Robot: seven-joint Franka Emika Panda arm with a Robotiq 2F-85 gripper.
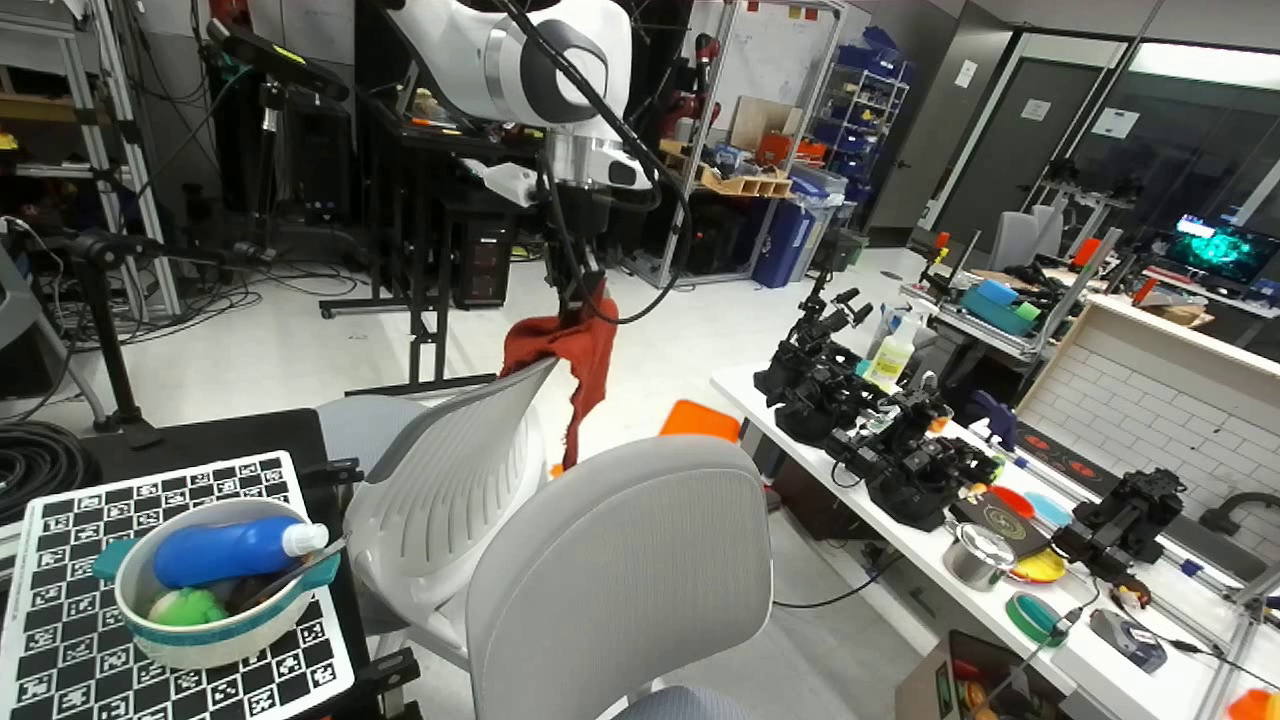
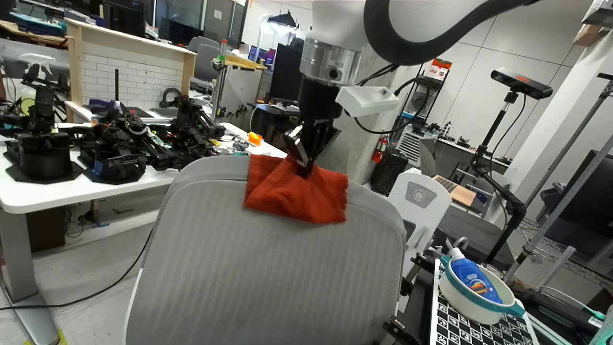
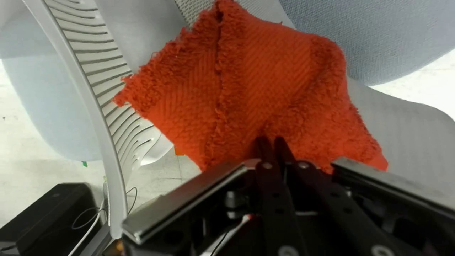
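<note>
A red-orange cloth [image 1: 584, 350] hangs draped over the top edge of a grey chair back [image 1: 462, 444], one corner trailing down on the side facing the other chair. From above, my gripper [image 2: 306, 170] is shut on the cloth [image 2: 281, 192], pinching its upper part near the chair's top edge. In the wrist view, the fingertips of my gripper stand close together against the cloth [image 3: 273, 81], and some of the fabric between them is hidden.
A second grey chair [image 1: 618, 564] stands close by. A white pot [image 1: 198, 642] holding a blue bottle [image 1: 234, 550] sits on a checkered board [image 1: 72, 600]. Black robot arms [image 1: 828, 384] line the white table [image 1: 882, 516].
</note>
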